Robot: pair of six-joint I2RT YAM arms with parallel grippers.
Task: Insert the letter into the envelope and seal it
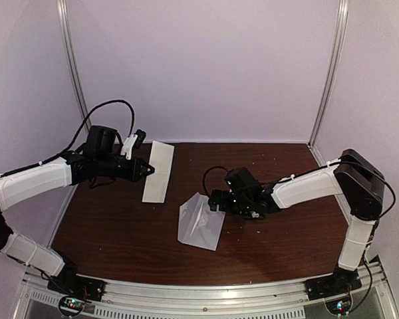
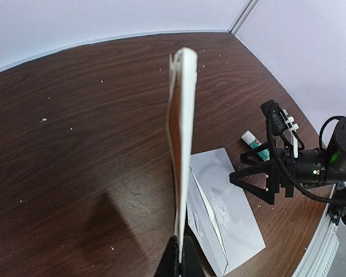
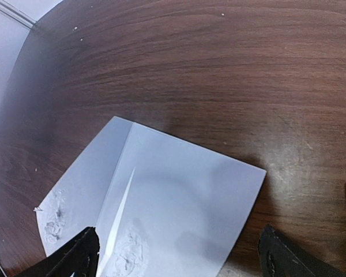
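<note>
My left gripper (image 1: 146,170) is shut on the letter (image 1: 158,171), a white folded sheet held up above the table's left half; edge-on, the letter (image 2: 184,144) fills the middle of the left wrist view. The envelope (image 1: 199,222) lies on the table at centre front, its flap opened out. My right gripper (image 1: 217,201) hangs low over the envelope's right edge with open fingers; in the right wrist view the envelope (image 3: 179,196) lies below and between them.
A glue stick (image 2: 248,138) with a white cap lies just beside the envelope, partly behind the right gripper. The wooden table (image 1: 120,239) is clear at left and back. Walls enclose the sides and back.
</note>
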